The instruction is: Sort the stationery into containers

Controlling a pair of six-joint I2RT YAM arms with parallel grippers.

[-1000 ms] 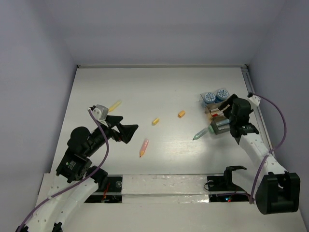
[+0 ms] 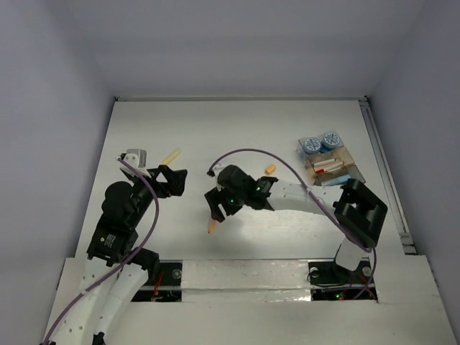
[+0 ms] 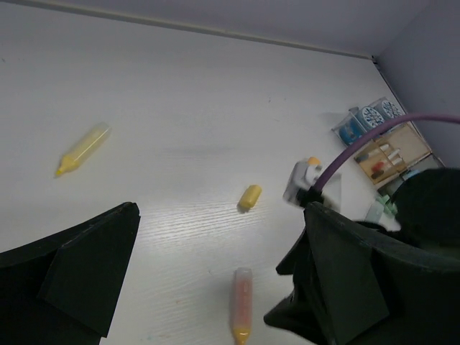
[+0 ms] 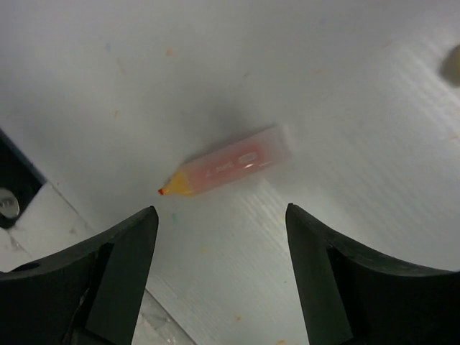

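A pink glue-like tube with a yellow tip (image 4: 230,162) lies on the white table, centred just beyond the open fingers of my right gripper, which hovers over it in the middle of the table (image 2: 219,205). My left gripper (image 2: 169,185) stands open at the left, nothing between its fingers. A yellow tube (image 3: 86,147) lies at the back left, a short yellow piece (image 3: 249,195) near the middle, and an orange piece (image 2: 270,169) farther right.
At the right stand containers (image 2: 343,158) holding pens and pieces, with two blue round items (image 2: 311,144) behind. The back middle of the table is clear. Walls border the workspace.
My right gripper has swept left from the containers to above the pink tube. My left gripper has shifted slightly up and to the left.
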